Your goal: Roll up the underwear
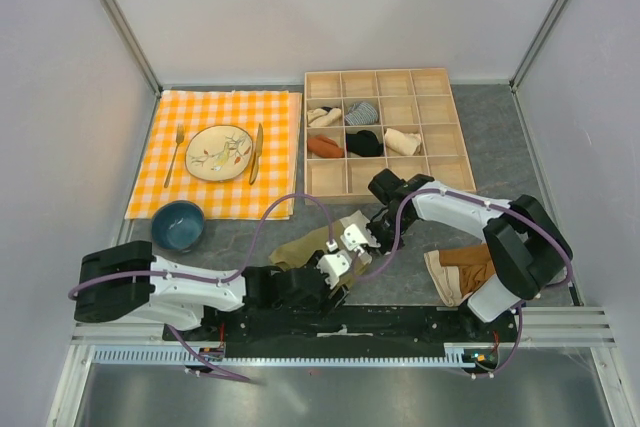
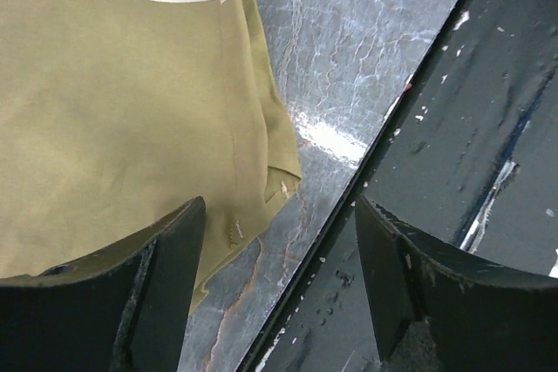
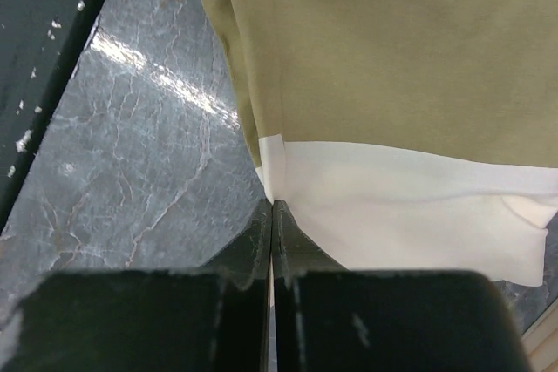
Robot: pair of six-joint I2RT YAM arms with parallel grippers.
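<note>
The olive underwear (image 1: 292, 250) with a white waistband (image 1: 352, 221) lies folded flat on the grey marbled table, partly hidden by both arms. In the left wrist view, its olive cloth (image 2: 131, 111) reaches the inner side of one finger (image 2: 187, 224) of my left gripper. That gripper stands open over the cloth's near corner, with the fingers well apart. My right gripper is shut, its tips at the side edge of the white waistband (image 3: 375, 198). Nothing shows between those fingers. Whether the tips touch the cloth, I cannot tell.
A wooden divided box (image 1: 440, 137) with several rolled garments stands at the back. To the left are a plate (image 1: 219, 153) on a checked cloth and a blue bowl (image 1: 178, 225). Folded brown and cream clothes (image 1: 465, 269) lie at the right. A dark strip borders the table's front.
</note>
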